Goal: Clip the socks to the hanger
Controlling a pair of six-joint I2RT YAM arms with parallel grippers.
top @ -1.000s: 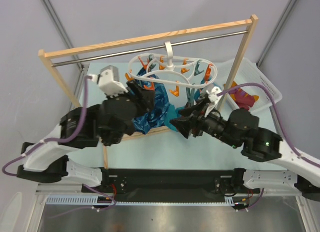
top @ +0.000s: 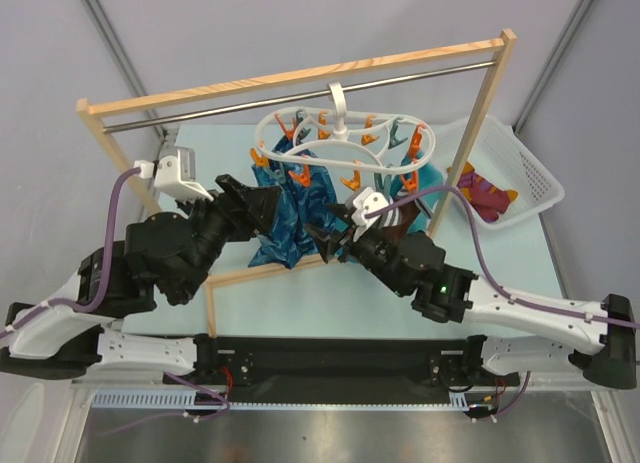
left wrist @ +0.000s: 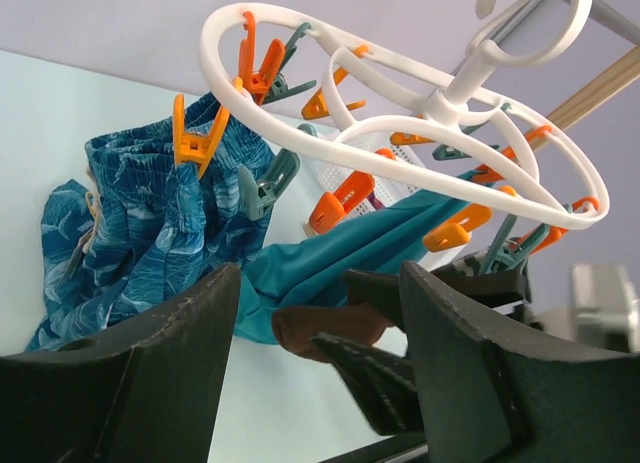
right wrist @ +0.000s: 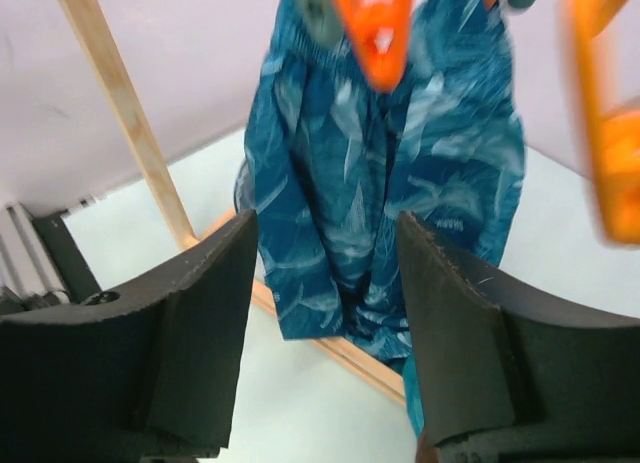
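Observation:
The white oval clip hanger hangs from the rail, with orange and green clips round it. Patterned blue shorts hang beneath it at the left; teal fabric and a brown piece hang at the right. My left gripper is left of the hanger, its fingers apart with nothing seen between them in its wrist view. My right gripper is below the hanger's middle, fingers apart before the blue shorts, nothing seen held.
A white basket with red and orange socks stands at the back right. The wooden frame surrounds the hanger. The pale table is clear in front.
My left gripper has drawn back leftward from the hanger. My right gripper has moved left, away from the teal and brown fabric toward the hanger's middle.

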